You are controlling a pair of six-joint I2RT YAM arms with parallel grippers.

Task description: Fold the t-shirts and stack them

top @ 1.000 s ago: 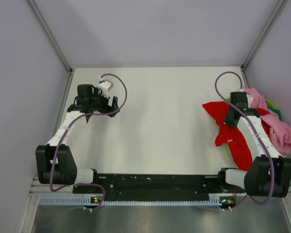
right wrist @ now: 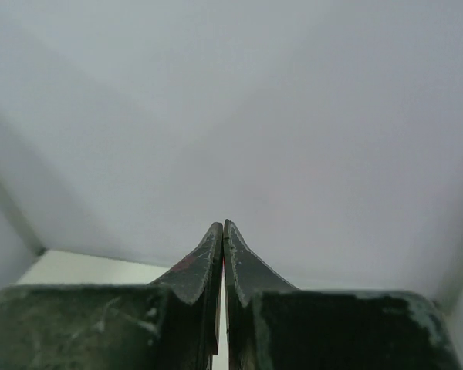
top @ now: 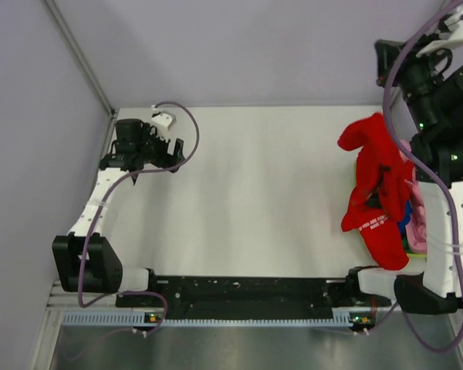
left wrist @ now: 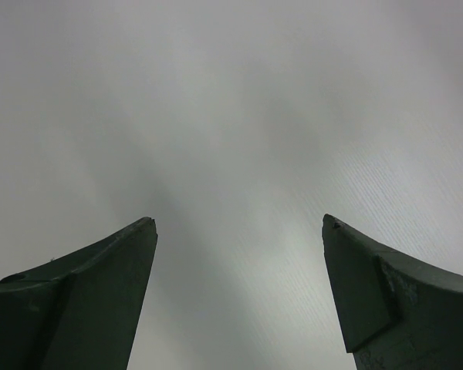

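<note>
Red t-shirts (top: 374, 169) lie in a crumpled heap at the right of the table, one showing white lettering, with pink (top: 417, 220) and blue cloth beneath, partly hidden by the right arm. My left gripper (top: 174, 154) stands open over the left side of the table; its wrist view shows bare surface between the fingers. My right gripper is raised high at the upper right, above the heap, shut, with nothing showing between its fingertips.
The white table (top: 239, 185) is clear across the middle and left. Grey walls surround it on the back and both sides. A dark strip runs along the front edge.
My right arm has risen from the red cloth up and toward the back right, and the red cloth has shifted. The left arm has moved only slightly.
</note>
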